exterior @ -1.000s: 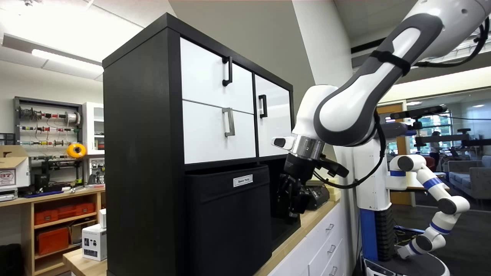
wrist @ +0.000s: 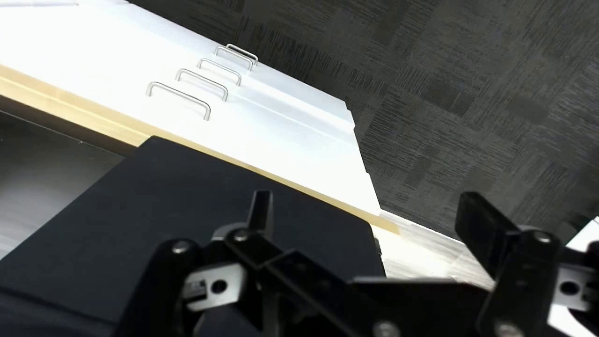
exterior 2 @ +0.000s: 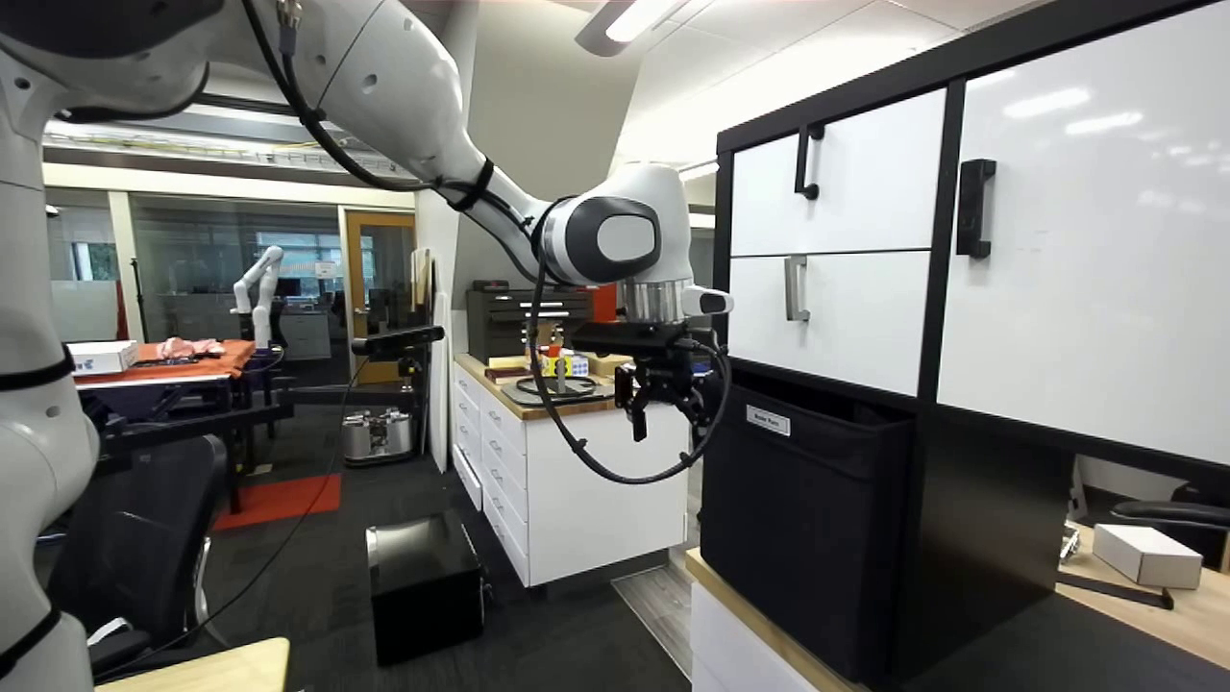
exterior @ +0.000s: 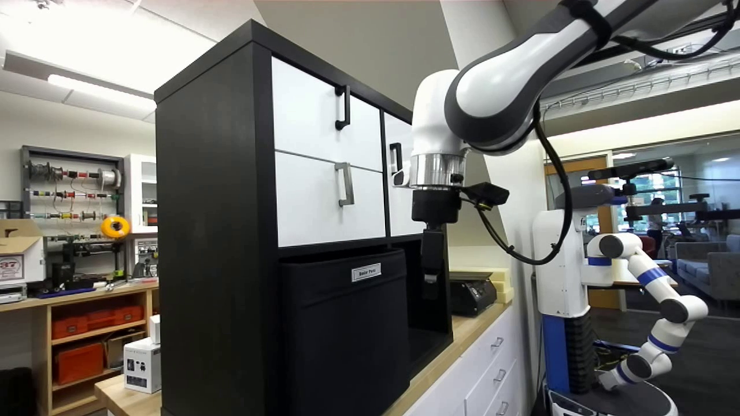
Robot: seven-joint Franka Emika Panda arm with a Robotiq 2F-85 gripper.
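Observation:
My gripper points downward in front of the black cabinet, close to its fabric bin. In the wrist view the fingers stand wide apart, open, with bin, wooden counter edge, white drawers and floor showing between and below them. The black fabric bin carries a white label and fills the lower compartment. Above it are two white drawer fronts, the upper with a black handle, the lower with a grey handle. Both fronts are closed. A white door with a black handle is shut beside them.
White drawers with metal handles run under the wooden counter edge. A dark device stands on the counter beyond the cabinet. Open floor lies in front. A black cable loops below the wrist.
My arm has risen and moved left in exterior view 1, nearer the drawer fronts. The gripper has turned from a slant to nearly straight down. Cabinet and bin look the same.

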